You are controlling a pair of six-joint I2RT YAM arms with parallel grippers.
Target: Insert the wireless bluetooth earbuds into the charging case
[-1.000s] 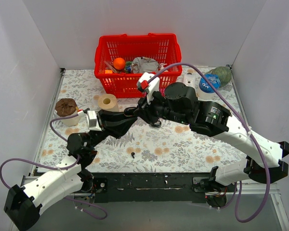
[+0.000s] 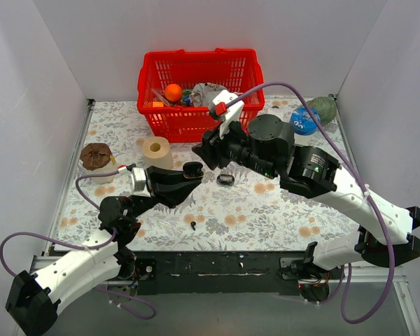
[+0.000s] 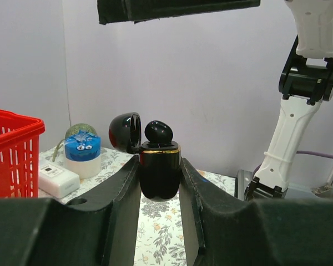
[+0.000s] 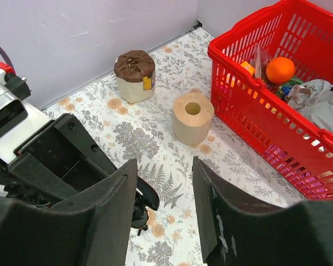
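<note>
My left gripper is shut on a small black charging case (image 3: 159,170) with a gold rim. Its rounded lid (image 3: 122,132) stands open on the left in the left wrist view. A glossy black earbud (image 3: 159,132) protrudes above the rim; how deep it sits cannot be told. Beside the case, up and to the right in the top view, is my right gripper (image 2: 208,150), part open with nothing between its fingers in the right wrist view. One small black earbud (image 2: 193,225) lies on the table below the left gripper.
A red basket (image 2: 189,129) stands at the back. On the left are a paper roll (image 2: 157,152) and a brown-topped jar (image 2: 96,157). A dark oval object (image 2: 225,180) lies near mid-table. The front right of the table is clear.
My right gripper was at the case and has lifted away up and rightward, its fingers parting. The left gripper has shifted slightly with the case, which now shows clearly from above.
</note>
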